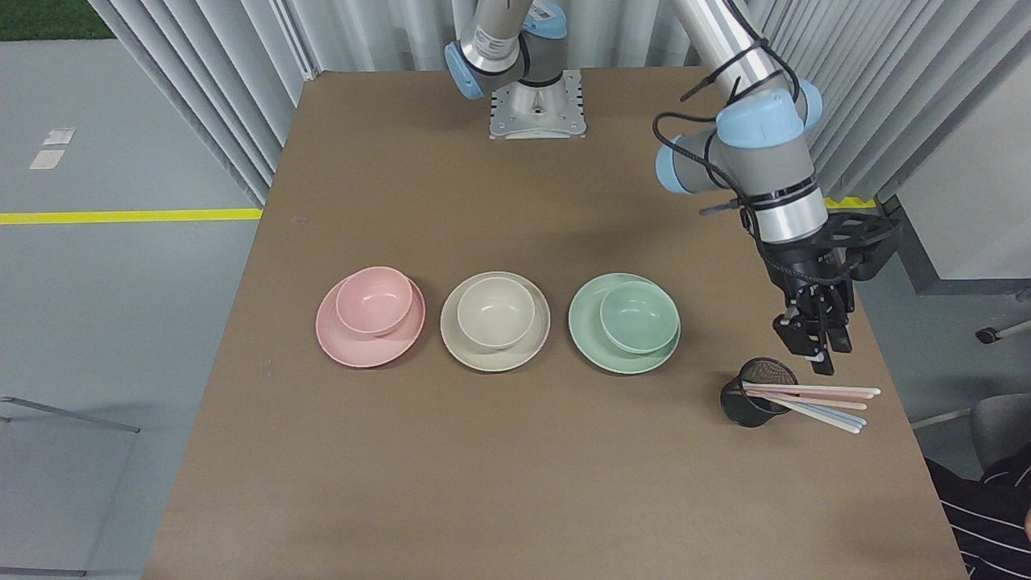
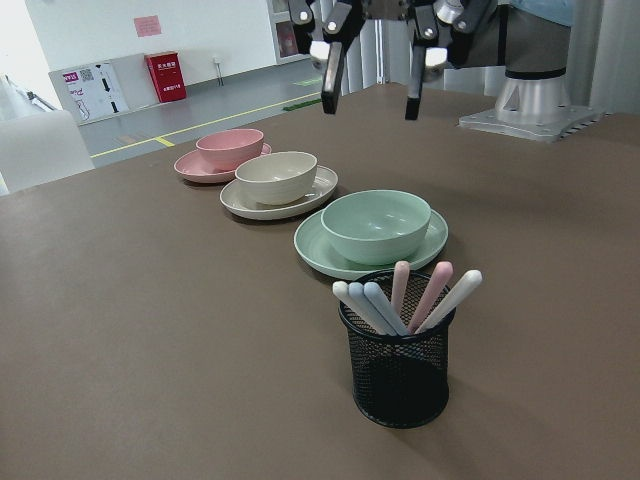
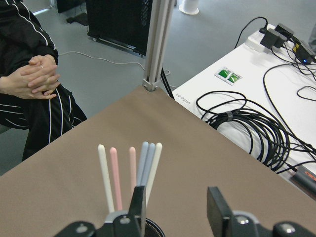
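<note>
My gripper (image 1: pixel 812 343) is open, raised above a black mesh cup (image 1: pixel 744 404) (image 2: pixel 398 385) that holds several pink, white and blue chopsticks (image 1: pixel 826 411) (image 2: pixel 455 300) (image 3: pixel 115 177). The wrist view shows nothing between its fingers. To the left in the front view stand three bowls on matching plates: green bowl (image 1: pixel 639 316) on green plate (image 1: pixel 599 353), cream bowl (image 1: pixel 495 312) on cream plate (image 1: pixel 493 359), pink bowl (image 1: pixel 373 300) on pink plate (image 1: pixel 358 353).
The brown table (image 1: pixel 483 464) is clear in front and behind the bowls. A seated person (image 3: pixel 34 89) is beside it, and a white table (image 3: pixel 232 79) with coiled cables adjoins it in the wrist view. The robot base (image 2: pixel 525 125) stands at the back.
</note>
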